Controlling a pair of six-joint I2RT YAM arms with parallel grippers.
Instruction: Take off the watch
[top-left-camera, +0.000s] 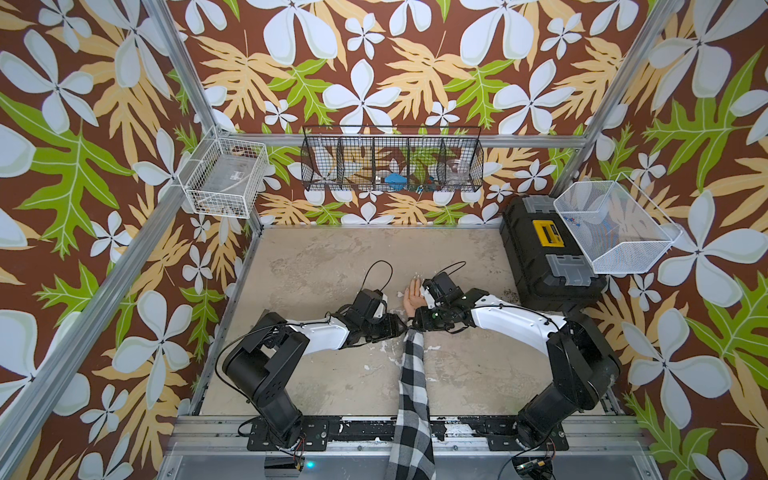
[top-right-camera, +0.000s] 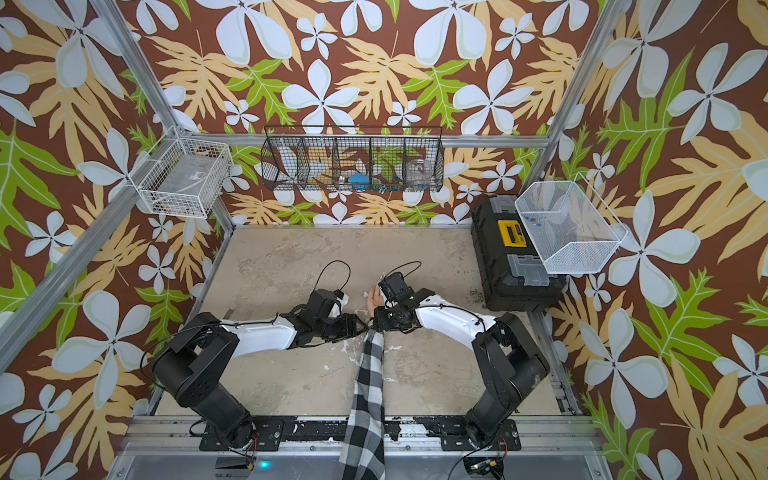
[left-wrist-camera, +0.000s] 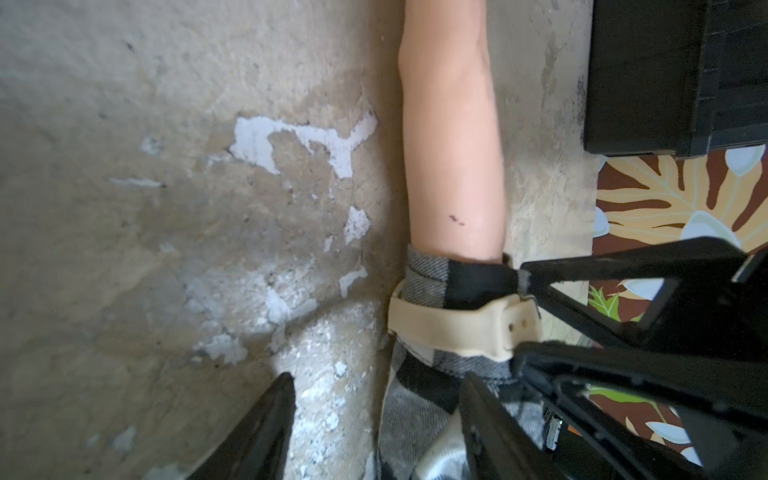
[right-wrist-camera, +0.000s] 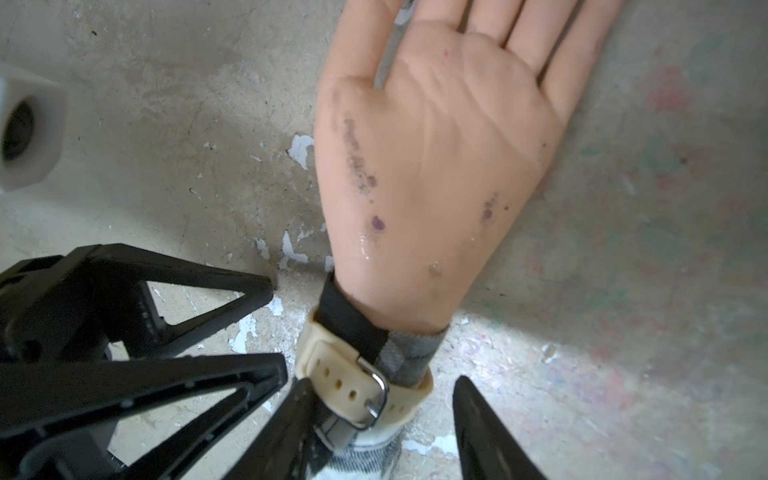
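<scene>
A cream watch strap (right-wrist-camera: 340, 380) circles the cuff of a black-and-white checked sleeve (top-left-camera: 413, 376) on a mannequin hand (right-wrist-camera: 432, 160), which lies palm up. Its metal buckle (right-wrist-camera: 374, 392) shows in the right wrist view, with the strap passing through it. My left gripper stands open beside the wrist, one fingertip over the floor and the other by the sleeve. My right gripper is open too; its fingertips lie on either side of the strap in its view. Contact with the strap cannot be told. The watch face is hidden.
A black toolbox (top-left-camera: 548, 248) stands at the right rear, with a white mesh basket (top-left-camera: 616, 224) beside it. Wire baskets (top-left-camera: 392, 164) hang at the back wall. The table (top-left-camera: 320, 248) is clear behind the arms. Both grippers sit close together.
</scene>
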